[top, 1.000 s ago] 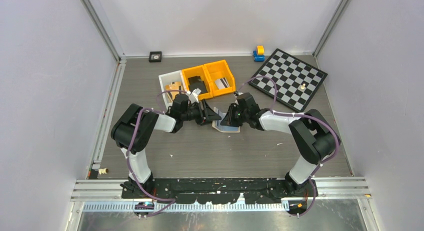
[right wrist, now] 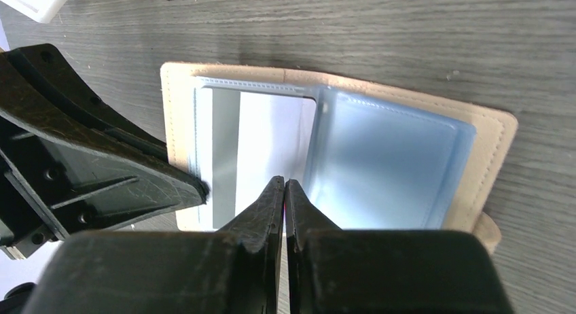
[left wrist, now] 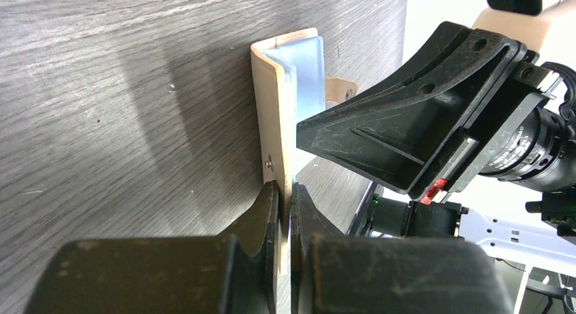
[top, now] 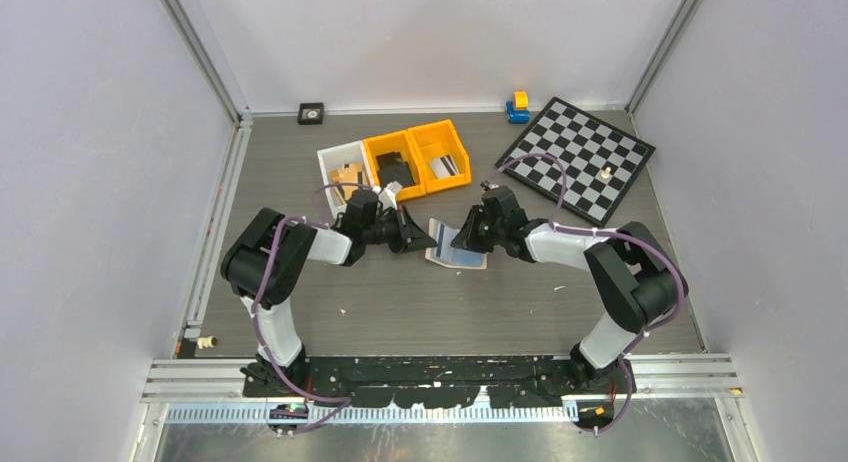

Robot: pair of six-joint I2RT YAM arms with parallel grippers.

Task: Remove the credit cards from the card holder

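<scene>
The beige card holder (right wrist: pixel 499 134) lies spread open at mid-table, its clear bluish pockets facing up. A white card (right wrist: pixel 272 137) with a grey stripe sits inside the left pocket in the right wrist view; the other pocket (right wrist: pixel 390 158) looks empty. My left gripper is shut on the holder's raised left edge, its fingers on either side of the beige cover. Over the pockets, my right gripper has its fingertips together, with no card visible between them. Its fingers hide the lower part of the card.
Behind the arms stand a white bin (top: pixel 325 168) and yellow bins (top: pixel 433 130), the right one holding cards (top: pixel 443 166). A chessboard (top: pixel 578 160) lies back right. The front of the table is clear.
My left gripper has shut on the holder's left edge, and that edge leans further down to the left. In the top view, the holder and my right gripper have shifted slightly right.
</scene>
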